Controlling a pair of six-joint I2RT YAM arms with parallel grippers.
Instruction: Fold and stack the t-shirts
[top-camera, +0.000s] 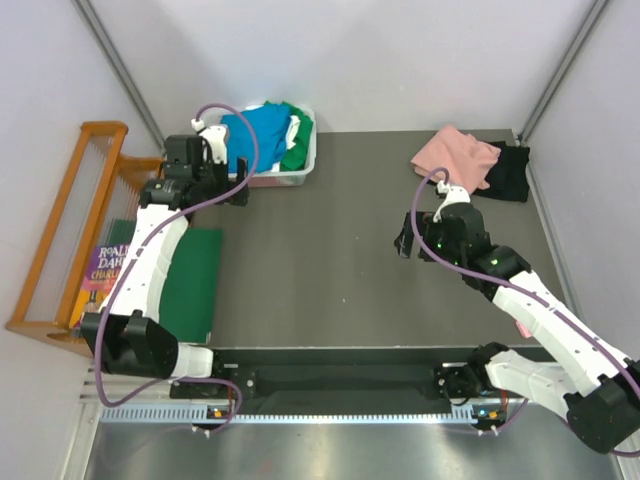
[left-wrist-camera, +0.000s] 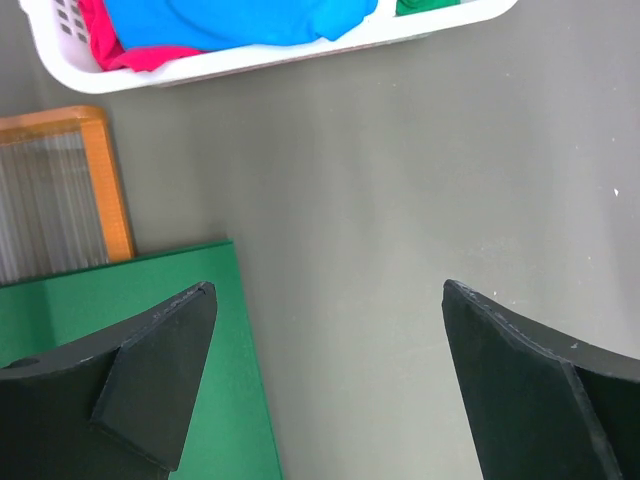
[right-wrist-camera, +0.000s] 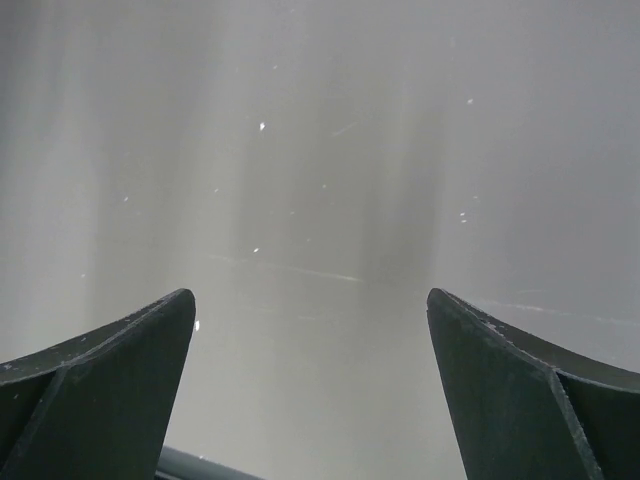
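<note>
Crumpled shirts fill a white basket (top-camera: 290, 179) at the back left; a blue shirt (top-camera: 262, 137) and a green one (top-camera: 297, 150) show in the top view, with a red cloth (left-wrist-camera: 120, 45) beside the blue in the left wrist view. At the back right lies a pink cloth (top-camera: 455, 158), partly over a black cloth (top-camera: 510, 172). My left gripper is open in front of the basket, nothing between its fingers. Over bare table on the right, my right gripper also stands open and empty.
The middle of the grey table (top-camera: 330, 250) is bare. Along the left stand a wooden rack (top-camera: 100, 130), a green board (top-camera: 195, 285) and a colourful book (top-camera: 103, 270). A small pink item (top-camera: 523, 329) lies near the right front edge.
</note>
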